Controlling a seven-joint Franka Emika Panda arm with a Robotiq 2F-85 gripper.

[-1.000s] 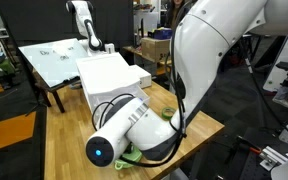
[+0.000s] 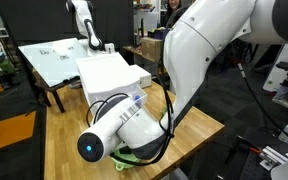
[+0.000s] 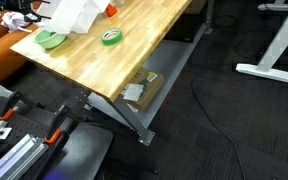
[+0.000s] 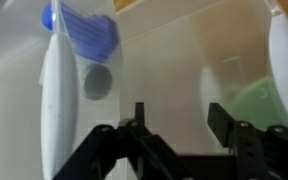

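In the wrist view my gripper stands open, its two dark fingers apart and a pale, blurred surface behind the gap. A green bowl (image 4: 260,104) shows at the right of that view, partly covered by a finger and a white shape. From the second exterior view, the green bowl (image 3: 50,39) rests near the table's edge beside a large white object (image 3: 76,16). Beneath the arm in the first exterior view, a bit of green (image 2: 130,158) peeks out; the arm hides my fingertips there.
A green ring-shaped roll (image 3: 112,36) lies on the wooden table (image 3: 134,50), near an orange item (image 3: 111,10). A big white box (image 2: 114,78) stands behind the arm. At the wrist view's upper left, a blue item (image 4: 89,32) sits behind clear material. The table's right part is clear.
Over the last second the arm's wrist has shifted a little to the left and its upper link has swung.
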